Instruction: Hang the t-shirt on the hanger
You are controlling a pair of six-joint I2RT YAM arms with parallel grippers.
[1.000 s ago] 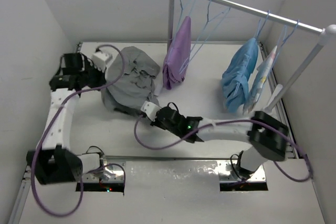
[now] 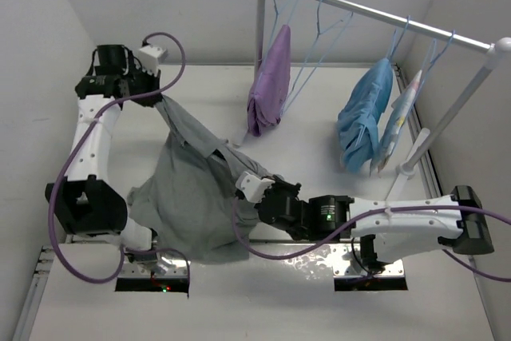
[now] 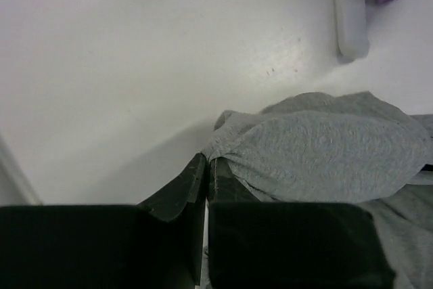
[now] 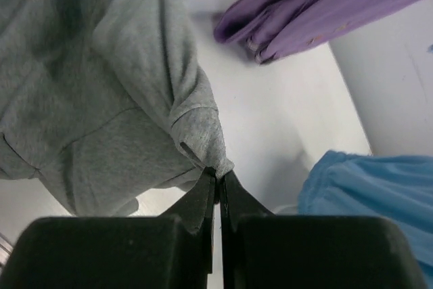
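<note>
A grey t-shirt (image 2: 192, 189) stretches between my two arms, its lower part draping over the table's front edge. At the upper left, my left gripper is shut on one upper corner of the cloth, which bunches at its fingertips. My right gripper pinches the other upper part near the table's middle, shut with a fold of grey fabric at its tips. Between them the top edge sags slightly. An empty blue hanger (image 2: 318, 37) hangs from the rack's rail, between the purple and blue garments.
The white rack (image 2: 375, 13) spans the back right. From it hang a purple garment (image 2: 270, 85), a blue garment (image 2: 365, 113) and a light patterned garment (image 2: 397, 125). Bare table (image 2: 215, 89) shows behind the shirt.
One second ago the shirt lay bunched toward the back. My arms have moved apart, spreading it over the front edge.
</note>
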